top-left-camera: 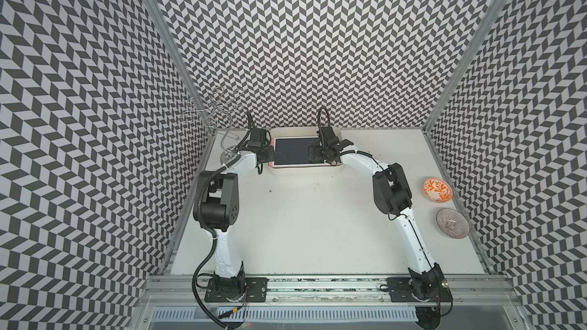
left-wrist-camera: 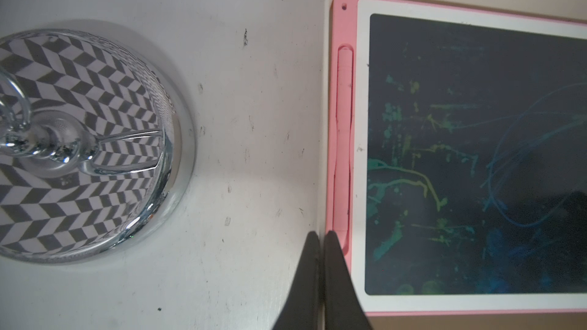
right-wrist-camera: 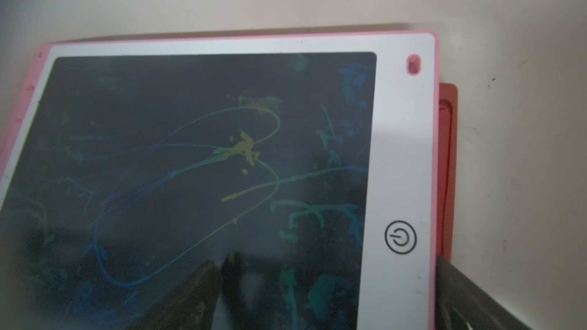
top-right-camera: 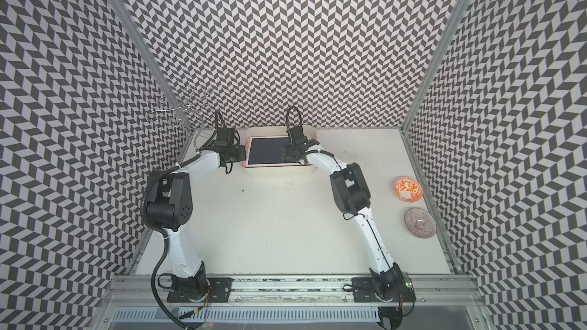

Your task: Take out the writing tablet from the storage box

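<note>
The writing tablet [right-wrist-camera: 244, 177], pink-edged with a dark scribbled screen, lies flat inside the cream storage box [top-left-camera: 305, 171] at the back of the table. In the left wrist view my left gripper is shut at the box's left side, its thin rim running between the fingertips, just beside the tablet's pink pen edge. My right gripper stands open over the tablet's right part. One blurred finger [right-wrist-camera: 198, 296] is above the screen and the other [right-wrist-camera: 467, 299] is by the tablet's right edge; whether they touch it I cannot tell.
A red object [right-wrist-camera: 447, 165] shows beneath the tablet's right edge. A chrome wire stand with a round base [left-wrist-camera: 177, 165] is left of the box. An orange-patterned bowl [top-left-camera: 437, 189] and a purplish bowl [top-left-camera: 452, 223] sit at the right. The table's front is clear.
</note>
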